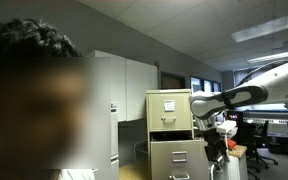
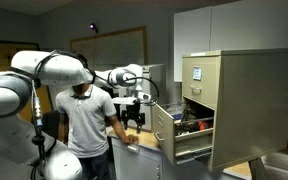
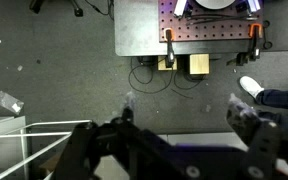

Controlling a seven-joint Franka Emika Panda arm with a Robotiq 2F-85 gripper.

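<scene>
My gripper stands open in the wrist view, its two fingers wide apart with only dark floor showing between them. In exterior view 1 the gripper (image 1: 220,152) hangs at the end of the white arm, right of a beige filing cabinet (image 1: 169,103). The cabinet's drawer (image 2: 184,143) is pulled out in exterior view 2, with several mixed items inside it. The gripper (image 2: 140,98) is left of that drawer and apart from it; its fingertips are hard to make out there.
A person (image 2: 87,125) in a white shirt stands beside the arm; a shoe (image 3: 250,87) shows in the wrist view. A table edge (image 3: 144,47) with clamps and a perforated board lies at the top there. Open floor (image 3: 74,85) fills the middle.
</scene>
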